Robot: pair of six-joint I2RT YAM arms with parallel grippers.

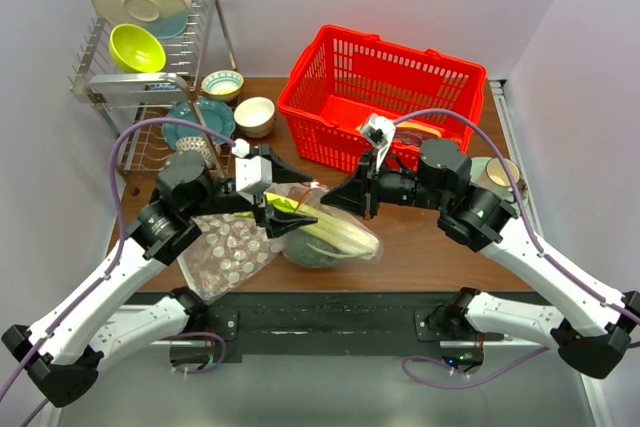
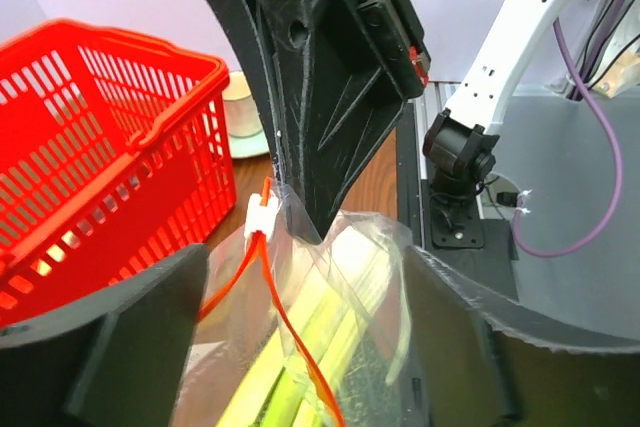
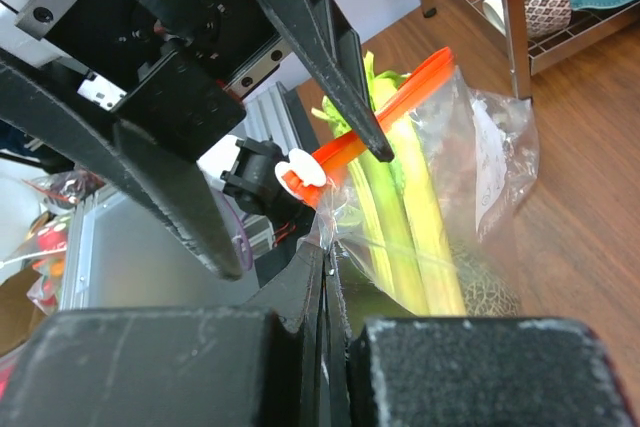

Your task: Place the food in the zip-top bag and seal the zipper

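A clear zip top bag (image 1: 372, 247) with an orange zipper (image 3: 425, 85) holds pale green celery (image 3: 428, 237) and a round netted green item (image 3: 485, 285). Leafy celery ends stick out past the zipper line. The white slider (image 2: 262, 215) sits at the zipper's end near my right gripper (image 1: 327, 199). That gripper is shut, with the bag's clear film pinched at its fingertips (image 2: 318, 222). My left gripper (image 1: 312, 199) stands part open around the zipper end, one finger (image 3: 375, 137) over the orange strip and the slider between the fingers, not gripped.
A red basket (image 1: 380, 142) stands behind the grippers. Left of it are a dish rack (image 1: 150, 80) and bowls (image 1: 254, 117). A clear patterned sheet (image 1: 222, 257) lies under the left arm. Bare table shows at the right front.
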